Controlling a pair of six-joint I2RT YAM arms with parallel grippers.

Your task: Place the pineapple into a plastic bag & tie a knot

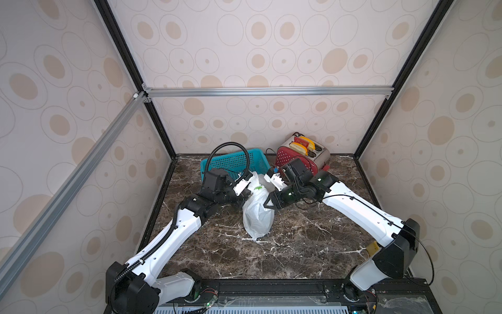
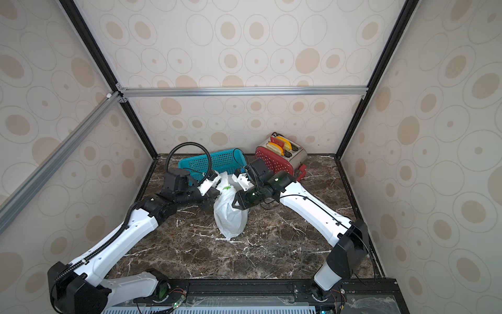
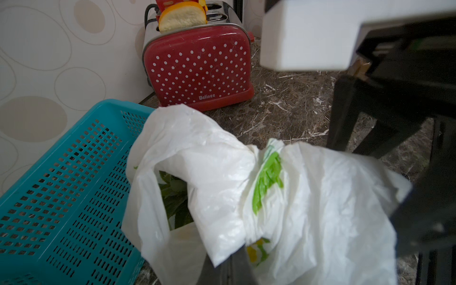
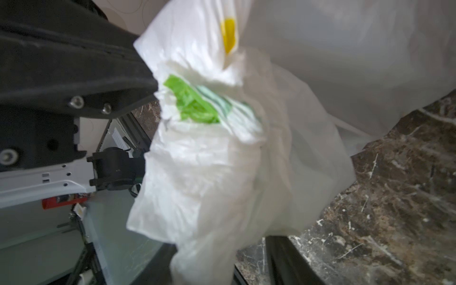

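A white plastic bag [image 1: 257,217] with green and yellow print stands mid-table between my two arms. Its neck is bunched and its mouth hangs partly open on the basket side. Dark green leaves [image 3: 175,201] of the pineapple show through that opening; the fruit's body is hidden. My left gripper is shut at the bunched neck, with thin white plastic lying over its fingertips. On the bag's right side, my right gripper is part open, and a twisted strip of the bag hangs between its blurred fingers.
A turquoise perforated basket [image 3: 71,209] stands behind the bag. A red dotted toaster [image 3: 199,66] with toy bread is at the back right. Free marbled tabletop [image 1: 313,240] lies in front and to the right.
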